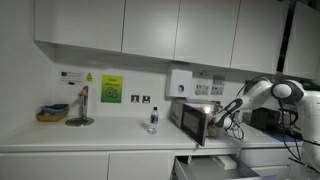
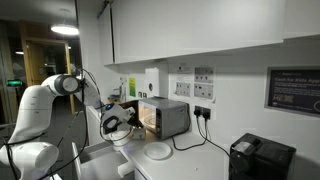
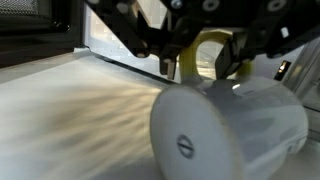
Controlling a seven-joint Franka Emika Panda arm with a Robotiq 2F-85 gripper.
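Observation:
In the wrist view a white mug-like object with a yellow loop or rim fills the lower right, its pale round face turned to the camera. My gripper has its dark fingers on either side of the yellow part. Whether they press on it cannot be made out. From outside, the gripper is low over the counter, close to the microwave. In the other exterior view, the gripper is beside the microwave; the mug is too small to tell there.
A white plate lies on the counter in front of the microwave, with a black appliance farther right. A bottle and a basket stand to the left. Below the arm, a drawer is pulled out.

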